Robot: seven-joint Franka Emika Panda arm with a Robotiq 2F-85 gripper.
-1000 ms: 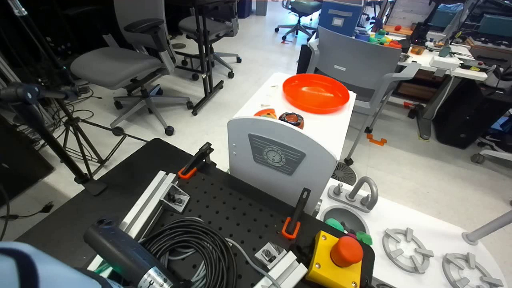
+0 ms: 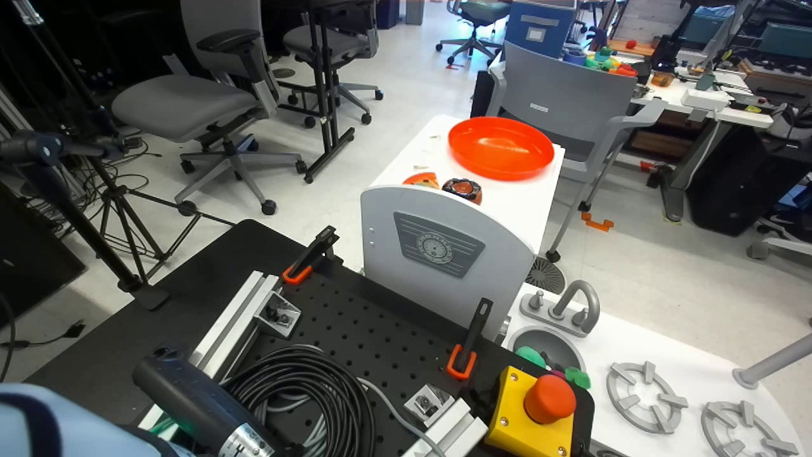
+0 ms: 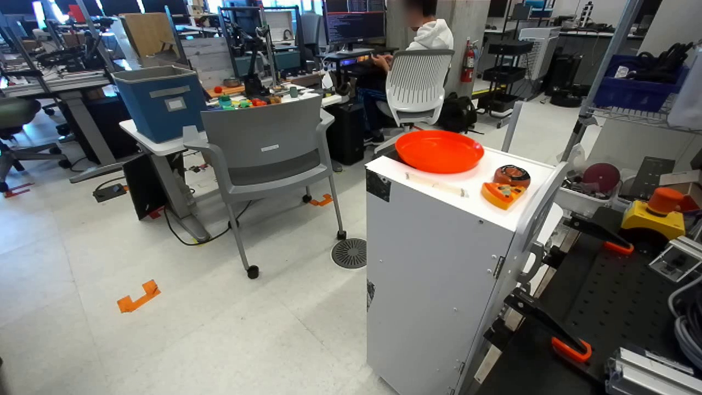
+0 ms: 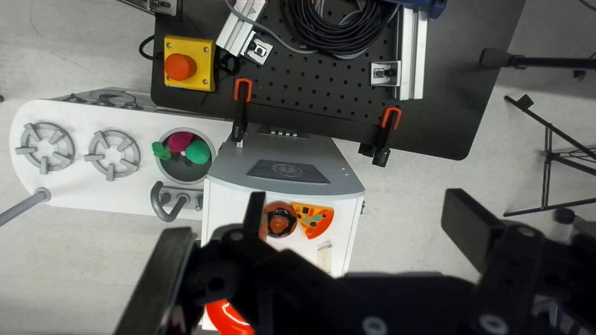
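Note:
A doughnut-shaped toy (image 4: 279, 219) and an orange pizza-slice toy (image 4: 314, 219) lie side by side on the white cabinet top (image 3: 428, 182). On the same top, at the end farther from the black table, sits a red-orange plate (image 3: 439, 151), which looks empty. My gripper stands open in the wrist view, its dark fingers wide apart and nothing seen held between them. It hides much of the cabinet top and most of the plate there. Neither exterior view shows the gripper.
The toy sink (image 4: 184, 173) holds green and dark pink toys. Beside it are two burners (image 4: 114, 154) and a curved faucet (image 4: 167, 204). A raised grey panel (image 2: 449, 244) edges the cabinet. Clamps (image 2: 469, 343), coiled cable (image 2: 304, 396) and a red stop button (image 2: 549, 398) occupy the black table.

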